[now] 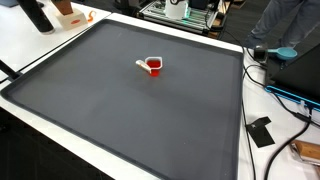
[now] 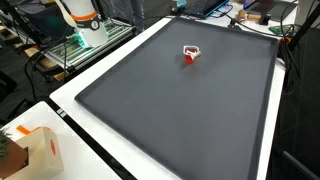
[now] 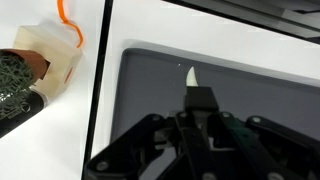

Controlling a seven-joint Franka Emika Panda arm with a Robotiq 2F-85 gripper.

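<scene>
In the wrist view my black gripper is shut, with a small pale pointed tip (image 3: 191, 77) jutting out past its fingers. The rest of that item is hidden, so its identity is unclear. A small red and white object (image 1: 153, 65) sits on the dark grey board (image 1: 100, 80), a pale stick-like piece (image 1: 143, 67) beside it at its left. Exterior view 2 has this red and white object (image 2: 190, 54) near the board's far edge. Neither exterior view clearly shows my gripper.
A potted plant (image 3: 15, 85) and a light wooden block (image 3: 60, 60) stand outside the board's corner. Cables (image 1: 297, 130) and a small black piece (image 1: 260, 131) lie to the right of the board. Most of the board is bare.
</scene>
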